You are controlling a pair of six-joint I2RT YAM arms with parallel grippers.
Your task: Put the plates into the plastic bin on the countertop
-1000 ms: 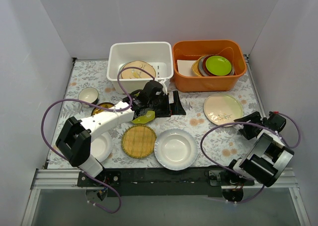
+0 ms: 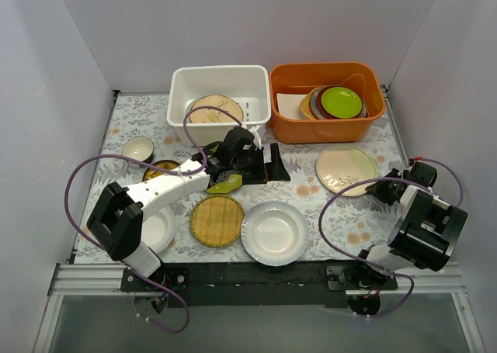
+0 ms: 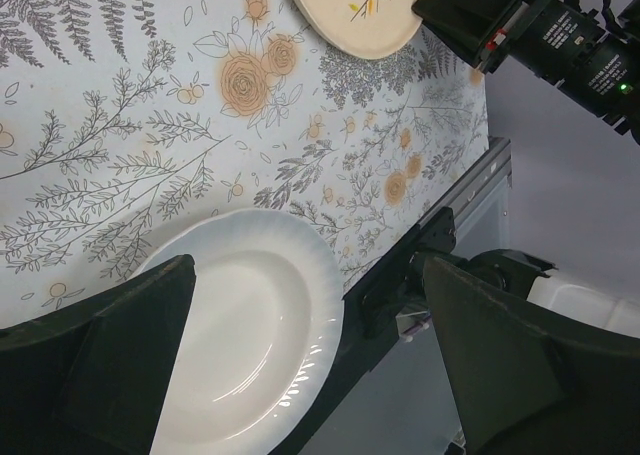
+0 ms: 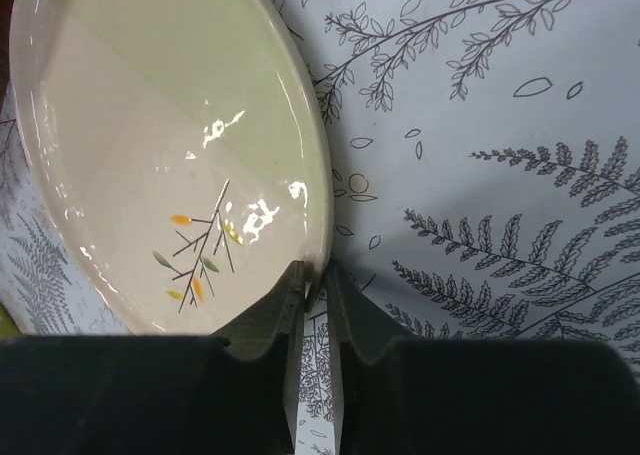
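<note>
A cream and pale green plate (image 2: 346,169) with a small leaf pattern lies at the right of the countertop. At its lower right edge, the fingers of my right gripper are closed around the rim, one on each side; only a narrow gap shows between them. My left gripper (image 2: 270,167) hangs open over the middle of the counter, empty. Below it in the left wrist view is a white plate (image 3: 245,325). The orange bin (image 2: 287,129) at the back right contains several plates, a green one (image 2: 342,102) uppermost. A white bin (image 2: 180,97) beside it holds a wooden-looking plate (image 2: 217,109).
A woven yellow plate (image 2: 217,220), a yellow-green plate (image 2: 225,184), a white plate (image 2: 158,230), a brown dish (image 2: 159,169) and a white bowl (image 2: 138,148) occupy the left half. Bare counter lies between the cream plate and the front white plate. A wall rises close by the right arm.
My right gripper has shifted a little toward the back onto the plate's rim, and its fingers have come together there. The cream plate has slid slightly left. The left arm stays put.
</note>
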